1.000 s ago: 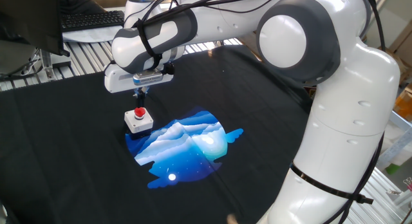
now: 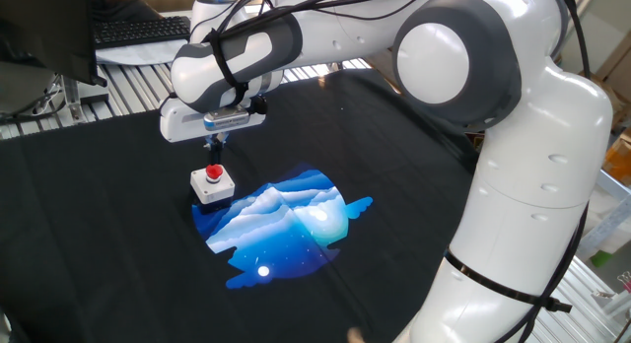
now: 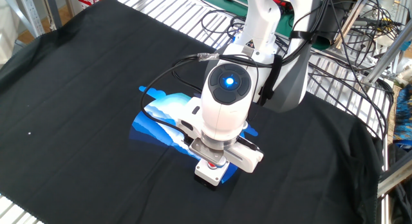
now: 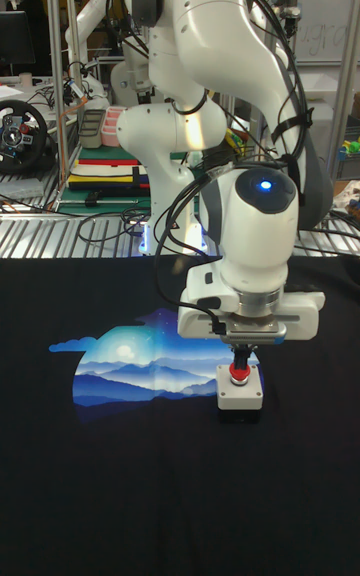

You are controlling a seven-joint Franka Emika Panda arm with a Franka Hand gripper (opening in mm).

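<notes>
A white box with a red push button [image 2: 214, 171] on top sits upright on the black cloth [image 2: 99, 225]. Straight above it, my gripper [image 2: 215, 163] points down, its dark fingers drawn together in a narrow column. In the third exterior view the gripper [image 4: 242, 365] has its tips at the red button [image 4: 236, 377], apparently touching its top; whether the button is pressed in cannot be told. From overhead, the gripper body hides the fingers and most of the button, while the white box [image 3: 212, 173] shows below it.
A flat blue-and-white mountain picture [image 2: 281, 230] lies beside the box on the cloth. Around it the cloth is largely bare. Metal roller bars [image 4: 53, 238] run along the base side, and a keyboard [image 2: 141, 31] stands beyond the cloth.
</notes>
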